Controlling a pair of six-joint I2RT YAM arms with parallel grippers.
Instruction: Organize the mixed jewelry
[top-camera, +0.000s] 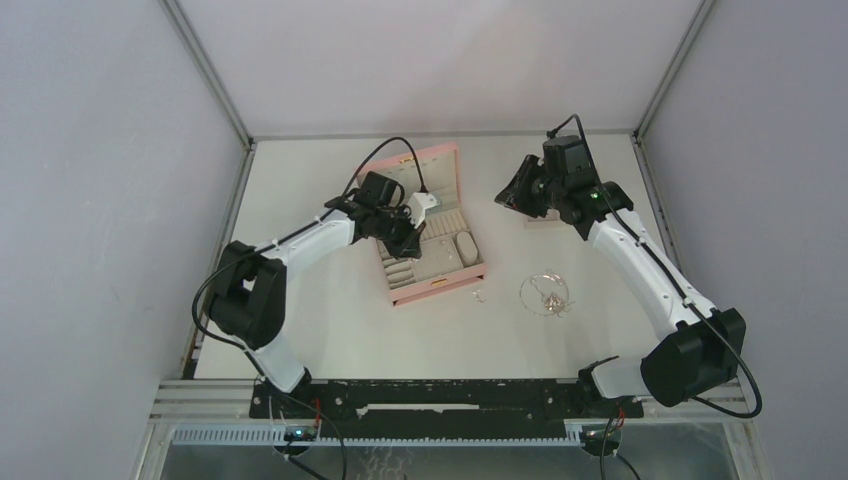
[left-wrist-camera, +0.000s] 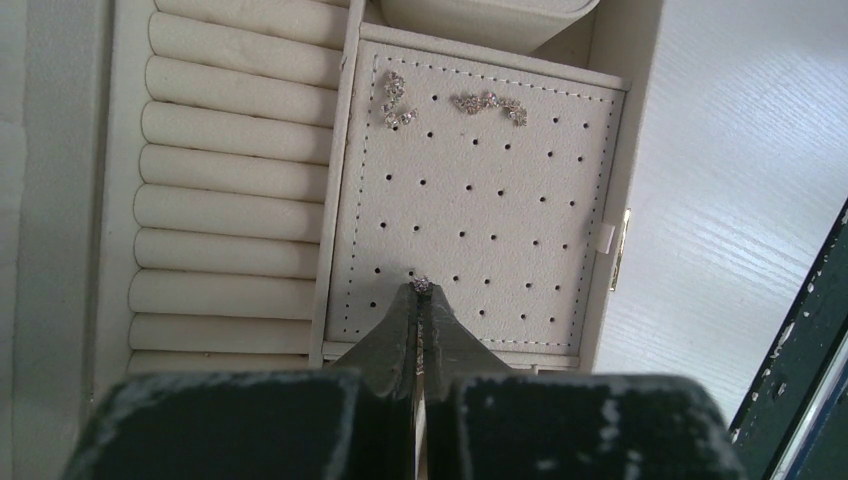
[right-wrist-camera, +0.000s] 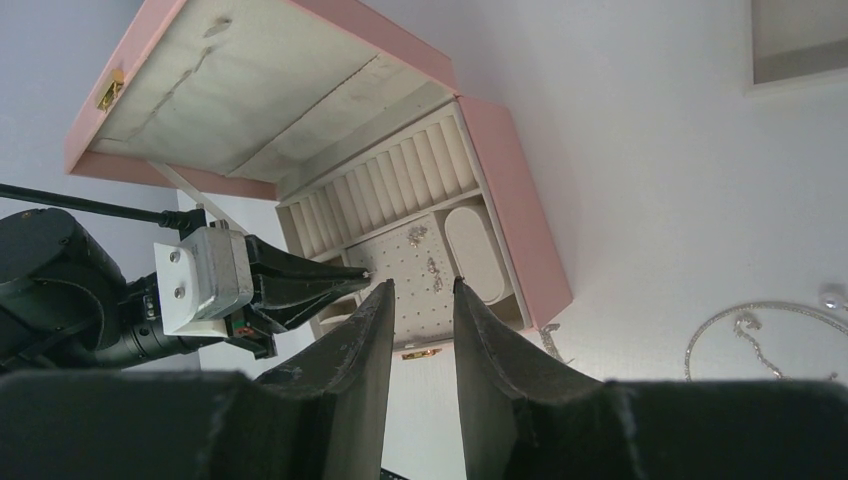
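The pink jewelry box (top-camera: 438, 287) stands open, with ring rolls (left-wrist-camera: 235, 168) beside a perforated earring panel (left-wrist-camera: 545, 265). Two sparkling earring clusters, one at left (left-wrist-camera: 393, 100) and one at right (left-wrist-camera: 490, 104), lie on the panel's far part. At the panel's near left corner, my left gripper is shut, a tiny glittering earring (left-wrist-camera: 421, 284) showing at its tips. My right gripper hangs to the right of the box, fingers apart and empty. On the table by the box lies a loose dangling piece (top-camera: 478, 296); tangled chains and a hoop-shaped necklace (top-camera: 522, 297) lie farther right.
A small pale tray (right-wrist-camera: 800, 78) sits partly under my right arm in the top view. The padded oval holder (right-wrist-camera: 473, 252) fills one box compartment. The front of the table is clear.
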